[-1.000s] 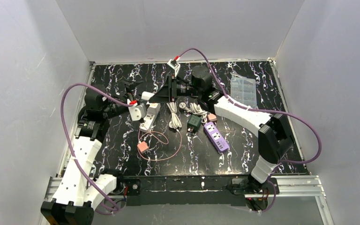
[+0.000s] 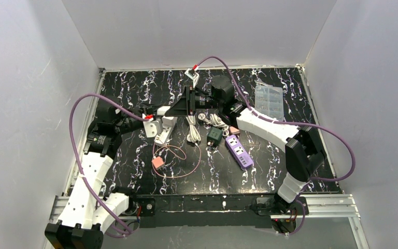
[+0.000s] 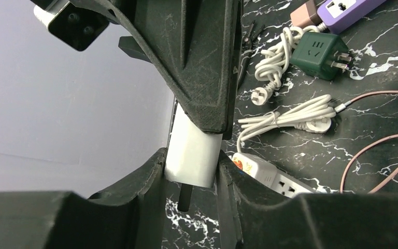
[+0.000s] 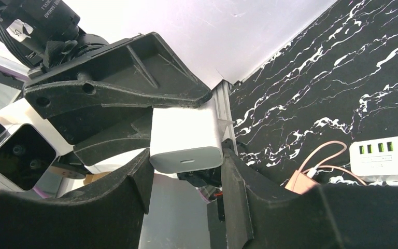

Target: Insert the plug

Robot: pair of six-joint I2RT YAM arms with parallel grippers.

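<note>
A white charger block (image 2: 162,111) (image 3: 194,158) (image 4: 186,136) hangs above the table between the two grippers. My left gripper is shut on it, its fingers on either side in the left wrist view. My right gripper is also shut on the block, seen close up in the right wrist view with a port on its end. Below lies a white power strip (image 2: 161,137) (image 3: 285,184) (image 4: 383,155).
On the table are a purple power strip (image 2: 239,153), a green adapter (image 2: 213,136), coiled white cables (image 3: 290,116), a pink adapter (image 2: 157,162) with its cable and a clear organizer box (image 2: 269,101) at the back right. The front of the table is mostly clear.
In the top view my left gripper has moved slightly toward the white block and closed around it. The right arm has shifted very slightly; the things on the table are unchanged.
</note>
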